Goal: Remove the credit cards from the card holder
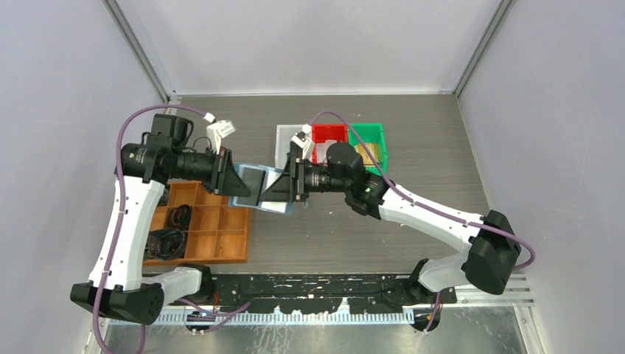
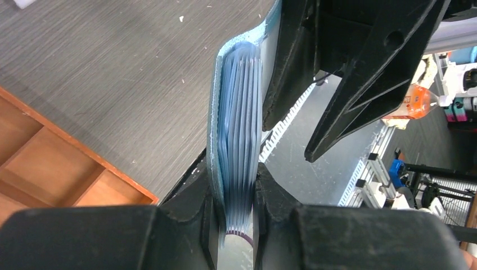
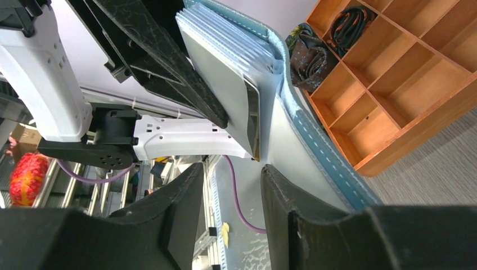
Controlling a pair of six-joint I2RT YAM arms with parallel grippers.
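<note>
The light-blue card holder (image 1: pixel 254 188) hangs between the two arms over the table. My left gripper is shut on it, and its clear sleeves (image 2: pixel 241 118) fan out, edges towards the left wrist camera. In the right wrist view, a dark card edge (image 3: pixel 254 115) shows in the front sleeve, beside a left-gripper finger (image 3: pixel 174 73). My right gripper is at the holder's free side, fingers parted, with nothing clearly between its fingertips. One right finger (image 2: pixel 289 67) lies close against the holder's outer side; whether it touches cannot be told.
A wooden compartment tray (image 1: pixel 221 258) stands under the left arm, with dark bundled items (image 1: pixel 167 243) in it. White (image 1: pixel 284 140), red (image 1: pixel 329 128) and green (image 1: pixel 374 130) boxes stand behind the right gripper; the red and green ones have flat items inside. The table's right is clear.
</note>
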